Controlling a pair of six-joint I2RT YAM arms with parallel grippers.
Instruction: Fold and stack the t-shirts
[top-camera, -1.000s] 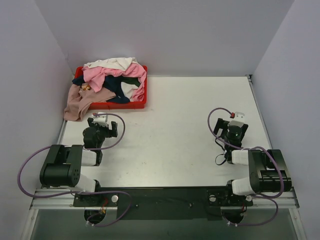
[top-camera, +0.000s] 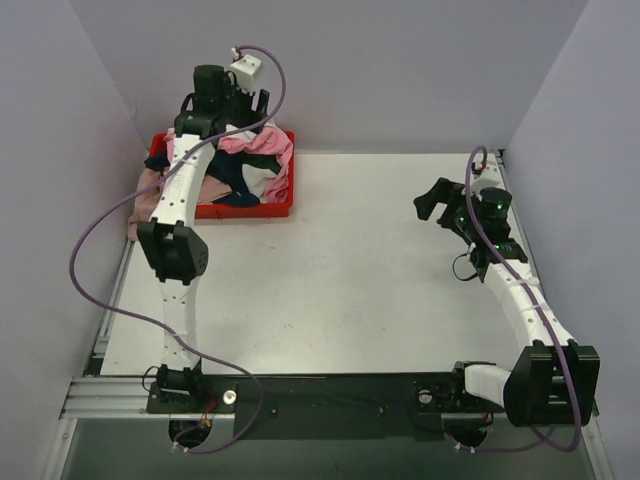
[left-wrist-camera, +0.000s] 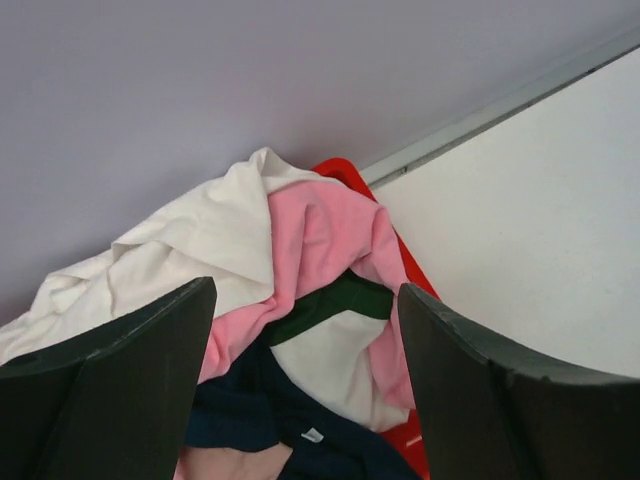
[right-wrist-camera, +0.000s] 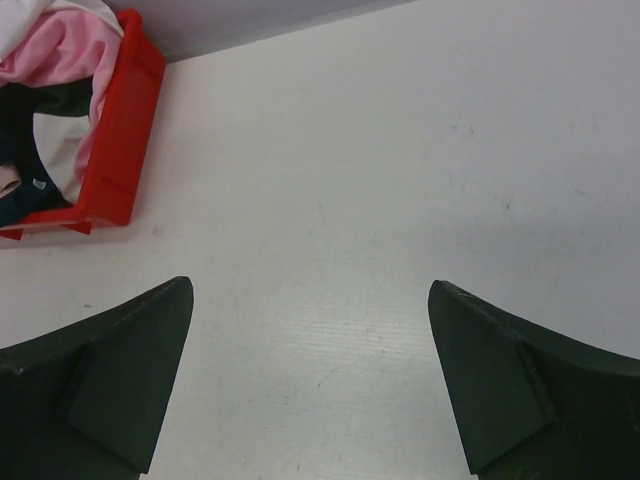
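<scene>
A heap of shirts, white (left-wrist-camera: 205, 235), pink (left-wrist-camera: 310, 240), navy, dark green and dusty pink, fills the red bin (top-camera: 245, 211) at the back left. My left gripper (top-camera: 250, 105) hangs over the bin; in the left wrist view its open fingers are above the white and pink cloth, nothing visibly between them. My right gripper (top-camera: 440, 205) hovers open over the right of the table, empty, with the bin's right end showing in the right wrist view.
The white table (top-camera: 350, 270) is clear across the middle and right. Grey walls stand at the back and both sides. Purple cables arch over both arms.
My left arm has risen from the near left and swung forward to over the bin. My right arm has also moved up and back.
</scene>
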